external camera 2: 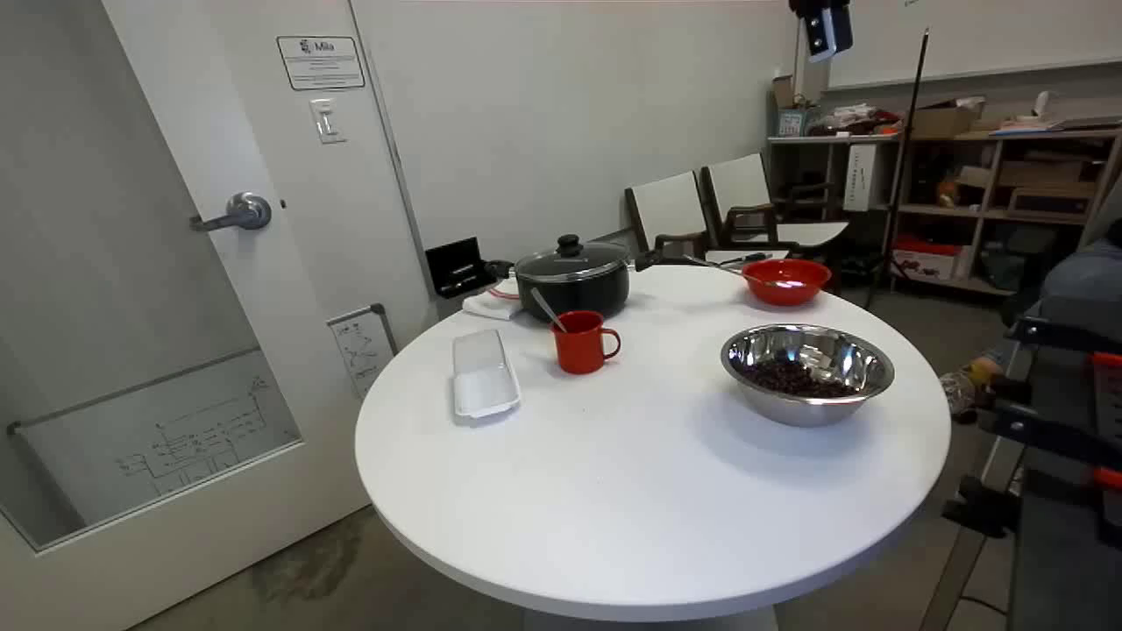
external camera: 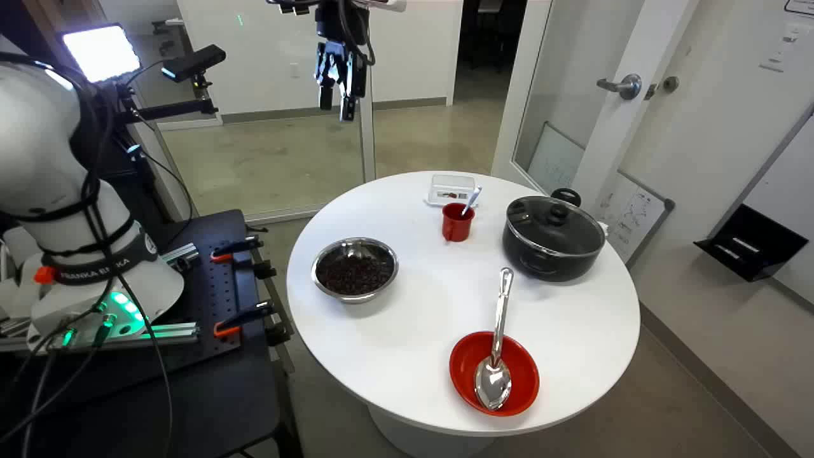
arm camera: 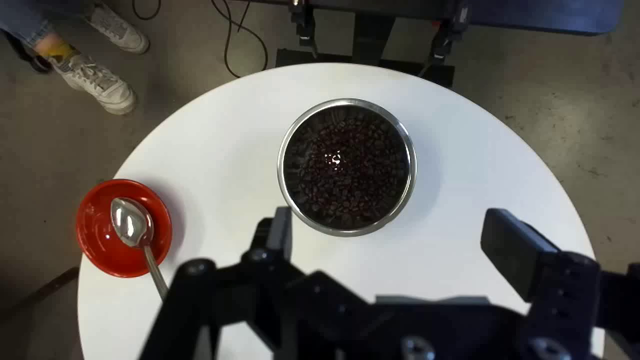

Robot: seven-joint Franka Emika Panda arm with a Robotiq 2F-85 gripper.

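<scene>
My gripper (external camera: pixel 336 109) hangs high above the far left part of the table, well clear of everything on it. In the wrist view its fingers (arm camera: pixel 514 255) are spread wide, open, with only bare tabletop between them. A steel bowl (arm camera: pixel 288 186) of dark beans (arm camera: pixel 354 168) lies below, ahead of the fingertips. A red bowl (external camera: pixel 462 378) stands near the table's edge, and a large metal spoon (external camera: pixel 500 328) rests in it with its handle over the rim. A red mug (external camera 2: pixel 580 350) has a slim utensil (external camera 2: pixel 547 311) leaning inside.
A lidded black pot (external camera: pixel 549 252) occupies the table's right side. A clear plastic container (external camera 2: pixel 484 384) sits near the mug. Open white tabletop (external camera: pixel 412 328) lies in the middle. Clamps (external camera: pixel 244 313) stick out from the robot's bench towards the table.
</scene>
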